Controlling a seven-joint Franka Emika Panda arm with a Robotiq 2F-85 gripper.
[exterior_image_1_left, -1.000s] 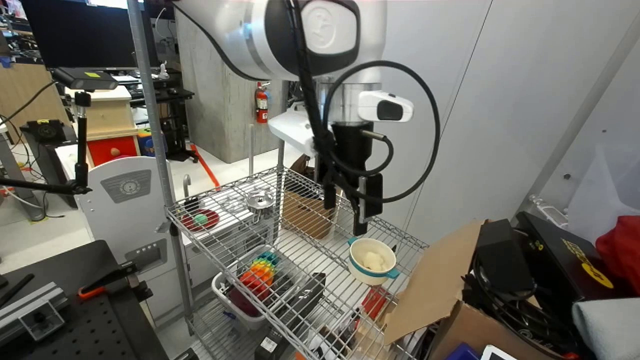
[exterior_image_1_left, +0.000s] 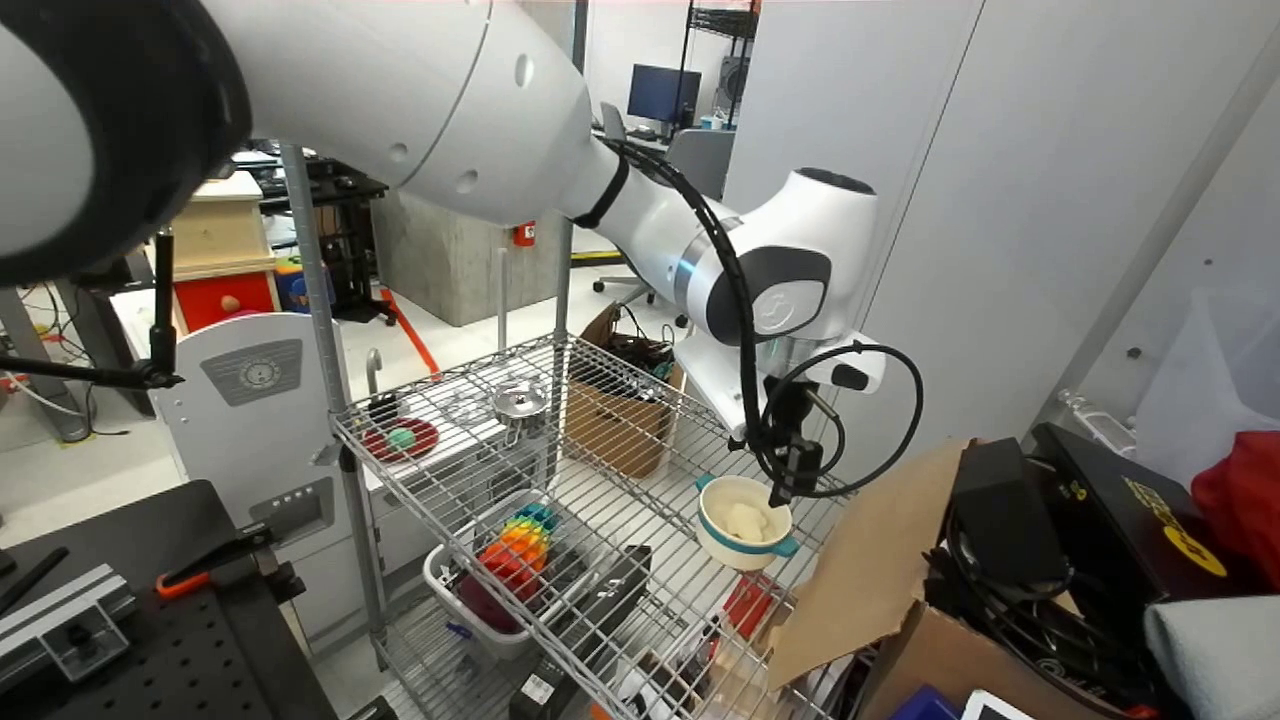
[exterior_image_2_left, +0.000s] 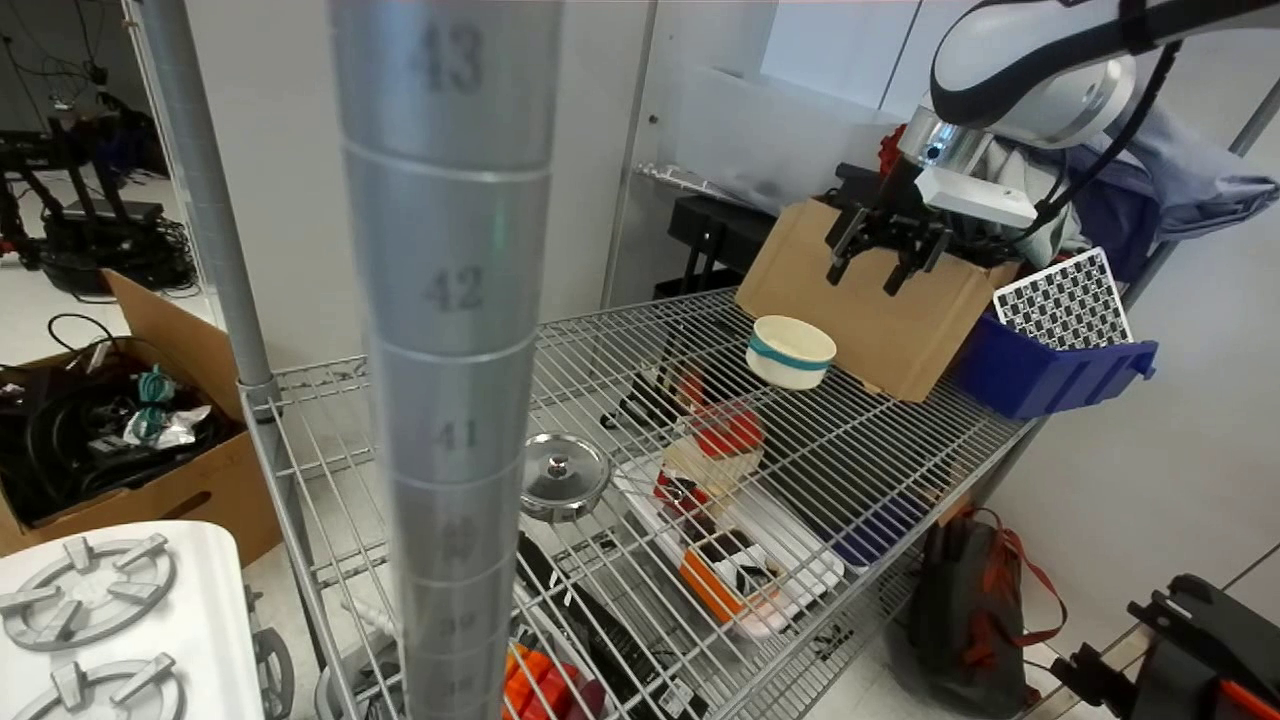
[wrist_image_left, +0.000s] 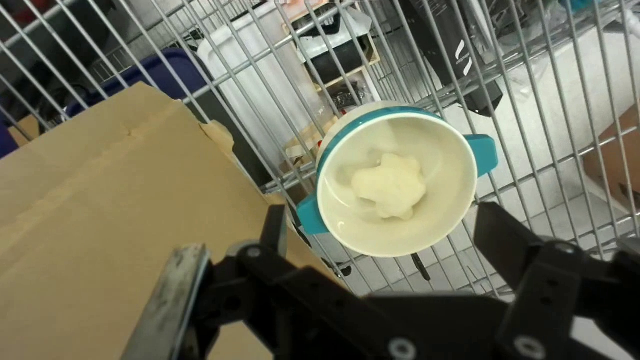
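Observation:
A cream pot with a teal band and two teal handles (wrist_image_left: 343, 141) rests upright on the wire shelf, close to the cardboard flap. Inside it lies a pale, star-like lump (wrist_image_left: 391, 185). My gripper stands open with nothing between its fingers, and in the wrist view the pot appears beyond the fingertips. From the second exterior side, the gripper (exterior_image_2_left: 858, 282) hangs above the pot (exterior_image_2_left: 789, 360), clear of it. The first exterior view has the gripper (exterior_image_1_left: 786, 486) overlapping the far rim of the pot (exterior_image_1_left: 741, 554).
A cardboard flap (exterior_image_1_left: 876, 552) leans up beside the pot, with a crammed box behind it. A silver lidded pot (exterior_image_2_left: 564, 474) and a red plate (exterior_image_1_left: 399, 439) are at the other end. Bare wire shelf (exterior_image_2_left: 708, 324) lies between the two pots.
In the first exterior view my arm has moved away from the camera and rightward, bringing the gripper over behind the cream pot. The pot and its contents have stayed put.

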